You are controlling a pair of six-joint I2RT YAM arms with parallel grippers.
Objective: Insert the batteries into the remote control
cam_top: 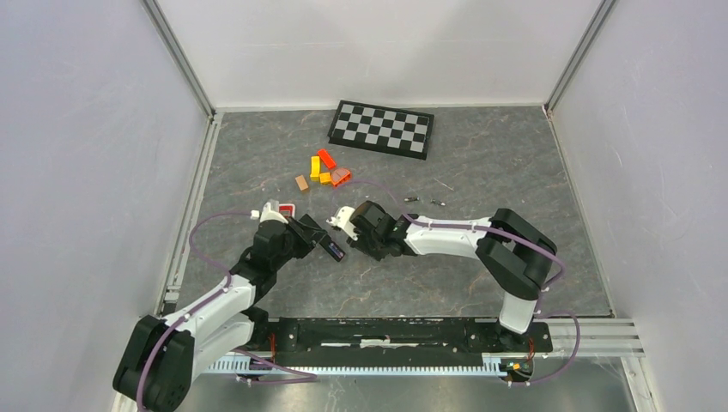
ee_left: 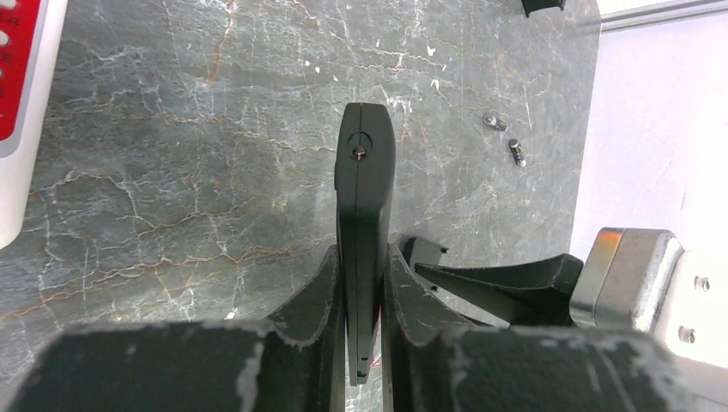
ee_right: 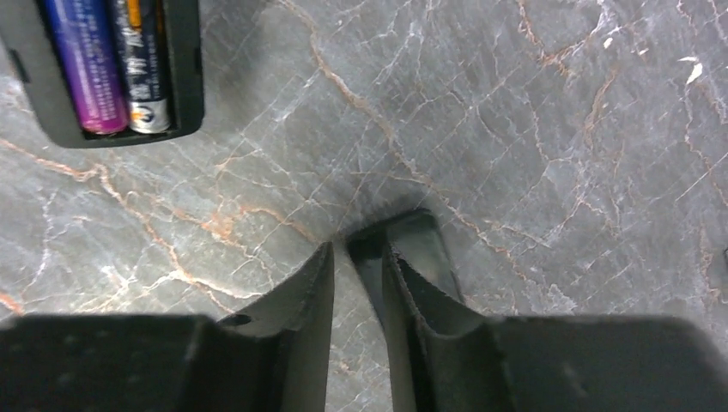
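Note:
My left gripper (cam_top: 318,234) is shut on the black remote control (ee_left: 365,197), which stands edge-on between its fingers in the left wrist view. In the right wrist view the remote's open compartment (ee_right: 189,81) shows a purple battery (ee_right: 94,90) and a black battery (ee_right: 144,77) side by side. A flat black battery cover (ee_right: 421,249) lies in that view right at the fingertips of my right gripper, partly hidden by them. The right fingertips are parted by a narrow gap; whether they touch the cover I cannot tell. In the top view the right gripper hides it.
Two loose batteries (ee_left: 517,153) lie to the right on the grey table. A red-and-white object (cam_top: 287,209) is close to the left gripper. Coloured blocks (cam_top: 326,159) and a checkerboard (cam_top: 382,129) sit farther back. The front middle of the table is clear.

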